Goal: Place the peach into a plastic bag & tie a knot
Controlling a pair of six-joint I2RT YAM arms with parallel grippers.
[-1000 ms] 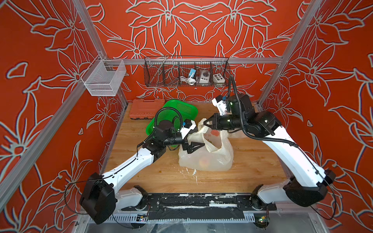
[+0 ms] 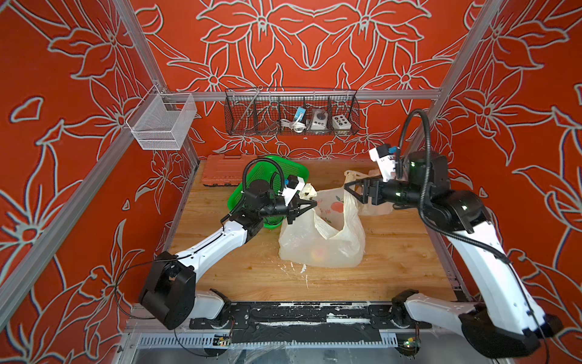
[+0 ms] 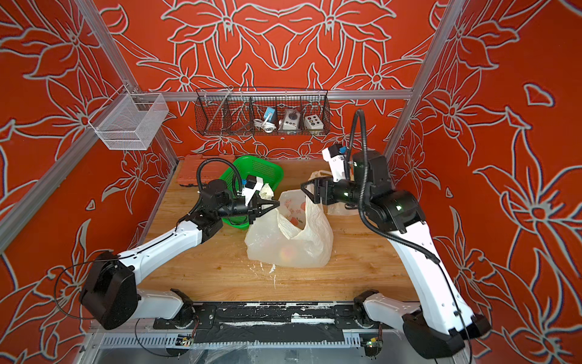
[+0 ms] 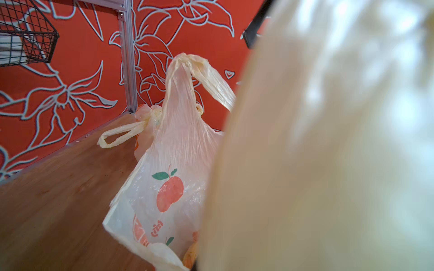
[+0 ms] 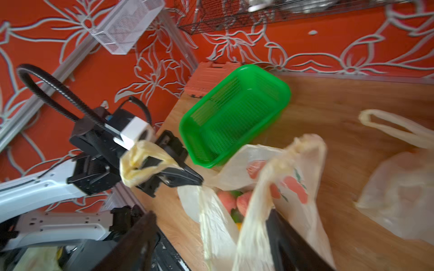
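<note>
An open whitish plastic bag (image 2: 321, 245) with fruit prints stands mid-table. Pinkish, peach-like fruit (image 5: 224, 201) lies inside it, partly hidden. One bag handle (image 5: 147, 162) is looped over my left gripper (image 2: 316, 204), whose fingers are closed together beside the bag's mouth. Whether plastic is pinched in them is unclear, and close plastic blocks much of the left wrist view. My right gripper (image 2: 349, 188) is open at the bag's other raised handle (image 5: 300, 155), its blurred fingers (image 5: 289, 244) on either side of the plastic.
Behind the left arm is an empty green basket (image 5: 235, 113), with a red case (image 2: 229, 170) farther back. Another plastic bag (image 5: 400, 194) with a loop lies right of the open bag. The front table strip is clear.
My right gripper has left the left-side handle and swung right to the other one, which now stands higher. The left gripper has closed.
</note>
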